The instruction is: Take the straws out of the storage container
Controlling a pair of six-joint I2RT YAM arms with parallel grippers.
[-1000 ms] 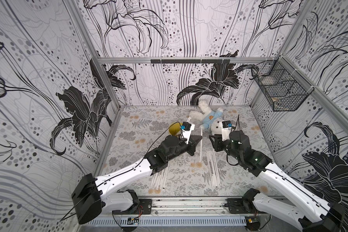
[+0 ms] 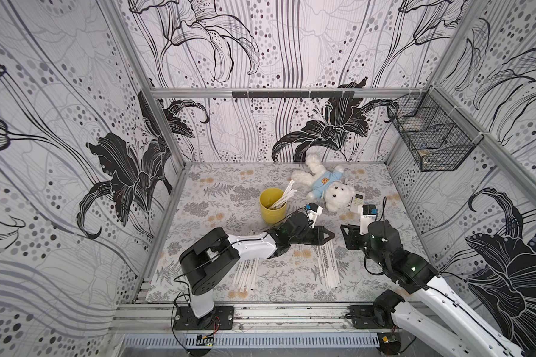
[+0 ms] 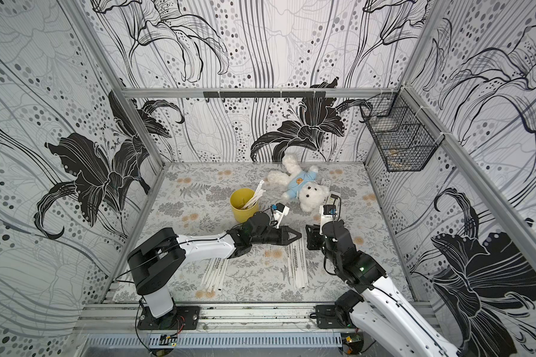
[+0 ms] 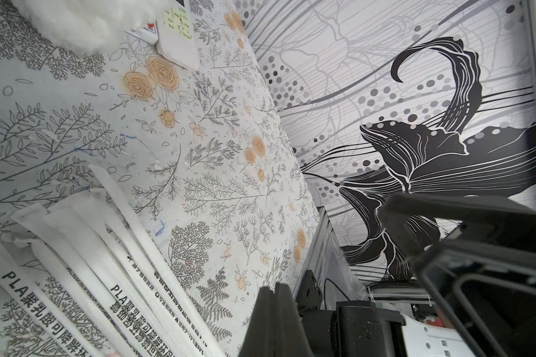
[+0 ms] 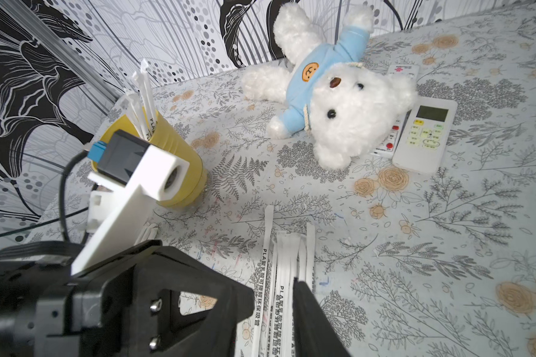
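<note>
A yellow cup stands mid-table with several white wrapped straws leaning out of it. Another row of straws lies on the table below my grippers, and a further bunch lies to the left, partly under the left arm. My left gripper is shut above the right-hand row; no straw shows between its fingertips. Facing it from the right, my right gripper is part open, its fingers apart. In the right wrist view, straws on the table show behind that gap.
Behind the grippers lies a white plush bear in a blue shirt, beside a white remote. A black wire basket hangs on the right wall. Bare table shows at the far left and right.
A straw that hung at my left gripper a second ago is no longer seen there. Both grippers have moved right and toward the front, over the right-hand row of straws.
</note>
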